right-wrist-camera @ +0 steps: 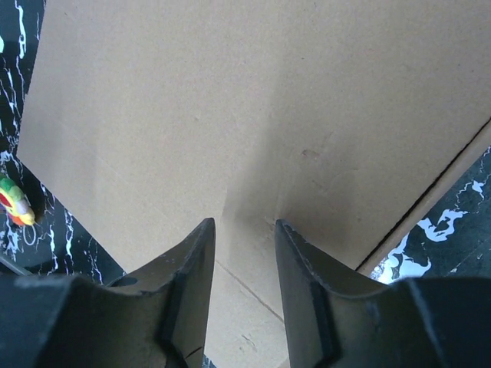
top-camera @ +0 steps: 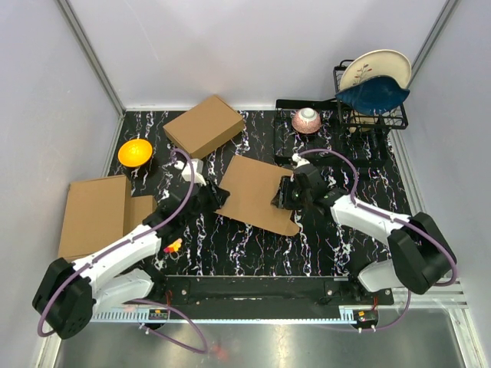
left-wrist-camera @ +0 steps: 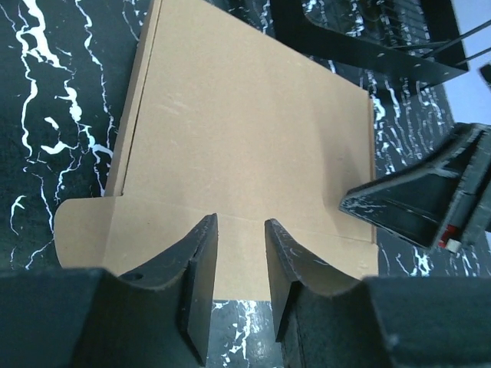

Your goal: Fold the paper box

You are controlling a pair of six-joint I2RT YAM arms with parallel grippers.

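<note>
The flat brown paper box [top-camera: 252,182] lies turned at an angle in the middle of the table, with its front flap [left-wrist-camera: 199,230] spread out toward the near side. At its left edge is my left gripper [top-camera: 221,201], its fingers apart and nothing between them in the left wrist view. Over the box's right part hovers my right gripper [top-camera: 278,204]; the right wrist view shows its fingers [right-wrist-camera: 190,284] parted above bare cardboard. Whether either gripper touches the cardboard, I cannot tell.
A closed box [top-camera: 203,126] sits behind, and another box [top-camera: 93,218] lies at the left beside a yellow bowl [top-camera: 135,152]. The dish rack [top-camera: 285,134] stands close behind on the right. A colorful toy [right-wrist-camera: 15,201] lies left of the box.
</note>
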